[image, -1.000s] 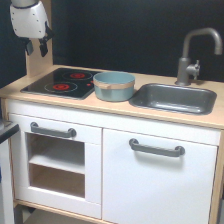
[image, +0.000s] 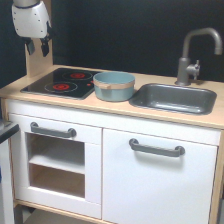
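Note:
A toy kitchen fills the view. My gripper [image: 37,46] is at the upper left, above the counter's left end, with its dark fingers pointing down; nothing shows between them. A light blue pot [image: 114,89] sits on the wooden counter, between the black stovetop [image: 60,83] and the grey sink [image: 172,98], apart from my gripper.
A tall faucet [image: 186,65] rises behind the sink. Below the counter are an open compartment [image: 58,150] at the left and a white door [image: 155,185] with a grey handle at the right. A dark backboard stands behind.
My gripper has shifted slightly to the right. The pot and kitchen look unchanged.

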